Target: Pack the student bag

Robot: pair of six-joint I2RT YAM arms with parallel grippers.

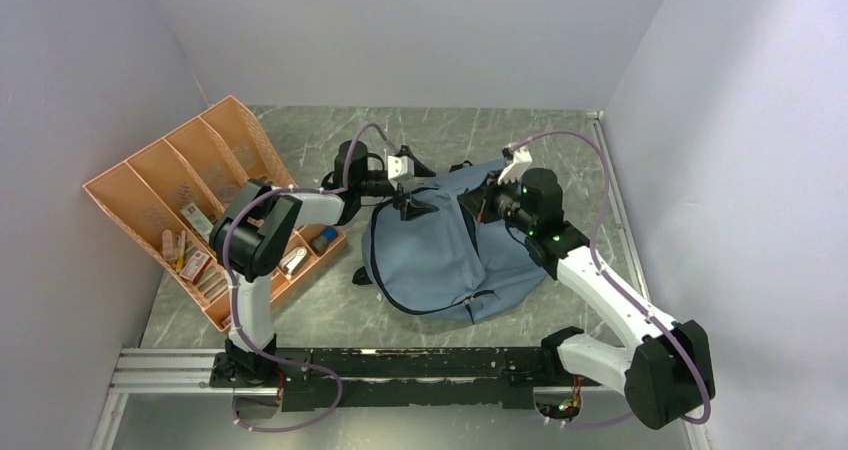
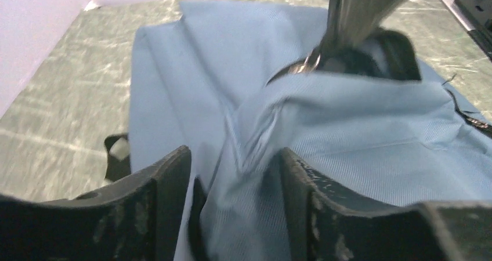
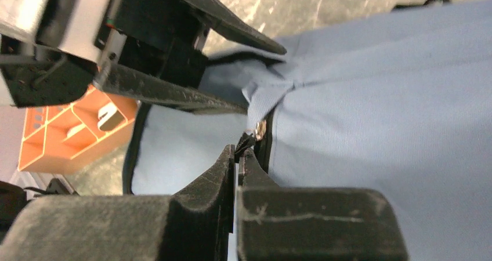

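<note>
The blue-grey student bag (image 1: 425,260) lies across the middle of the table, with a black zipper opening (image 1: 470,232) running down it. My left gripper (image 1: 426,188) is open over the bag's upper left part. In the left wrist view a raised fold of bag cloth (image 2: 255,139) rises beyond its spread fingers (image 2: 168,182), not pinched. My right gripper is shut at the zipper's upper end. A thin black pull tab (image 3: 246,141) shows between its fingertips, beside the gold-coloured zipper slider (image 3: 260,129).
An orange compartment organizer (image 1: 185,165) stands at the left, holding a red-and-white box (image 1: 195,264), a white item (image 1: 294,260), a blue-capped item (image 1: 323,238) and other small things. Both grippers are close together. Bare table (image 1: 300,130) lies behind and left of the bag.
</note>
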